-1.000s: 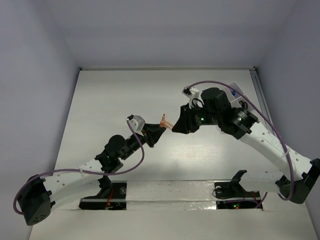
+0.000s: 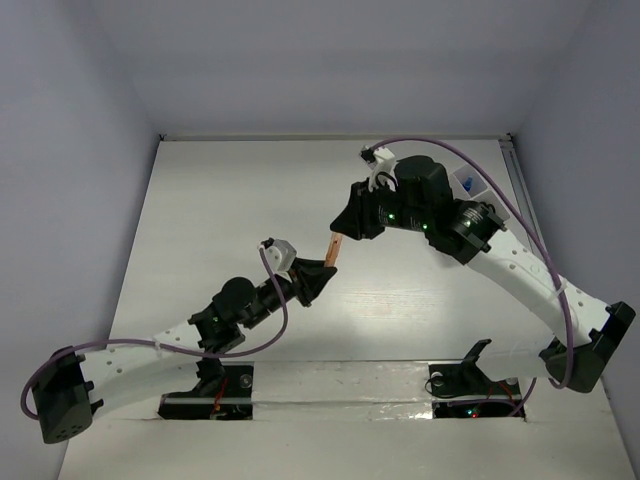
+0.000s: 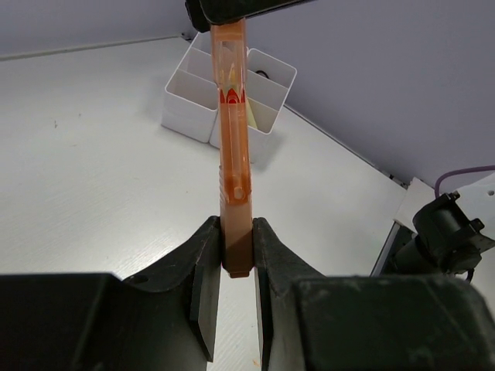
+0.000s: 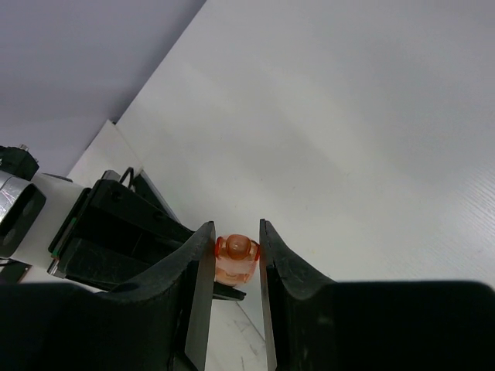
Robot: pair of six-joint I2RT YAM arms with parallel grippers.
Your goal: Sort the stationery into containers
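An orange, translucent pen-like item [image 2: 333, 249] stands tilted between my two grippers in the top view. My left gripper [image 2: 323, 269] is shut on its lower end; in the left wrist view the item [image 3: 234, 154] rises from those fingers to the dark right gripper at the top edge. My right gripper is shut on the item's other end, seen end-on as an orange tip between its fingers. In the top view the right gripper [image 2: 343, 225] is above and right of the left one.
White divided containers [image 3: 189, 108] stand at the back right, with a yellow item inside, partly hidden by the right arm in the top view [image 2: 467, 182]. The rest of the white table [image 2: 210, 200] is clear.
The right gripper has moved toward the back and left, and the orange item has swung more upright between the grippers. The left gripper has shifted slightly toward the front and right.
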